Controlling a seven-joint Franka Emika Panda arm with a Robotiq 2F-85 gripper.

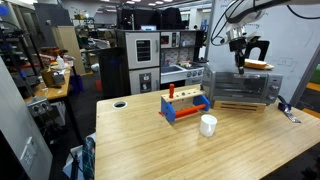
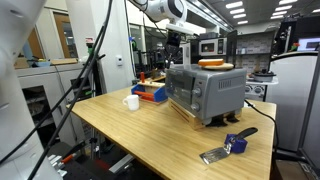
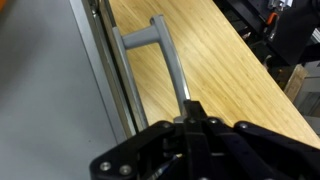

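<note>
A silver toaster oven (image 1: pixel 240 90) stands on wooden blocks at the right side of the table. From above, the wrist view takes in its grey top (image 3: pixel 50 80) and the bar handle (image 3: pixel 172 62) along its front. My gripper points down at the near end of that bar as seen there. Its dark fingertips look shut, with nothing visible between them; whether they touch the handle I cannot tell. In exterior view 1, the gripper (image 1: pixel 240 69) is over the oven's upper front edge.
An orange and tan item (image 2: pixel 214 62) lies on the oven's top. A white mug (image 1: pixel 208 125) and a blue-edged rack (image 1: pixel 185 104) stand to the oven's left. Beyond its other side lie a metal spatula (image 2: pixel 214 155) and a blue object (image 2: pixel 236 144). The table's front is clear.
</note>
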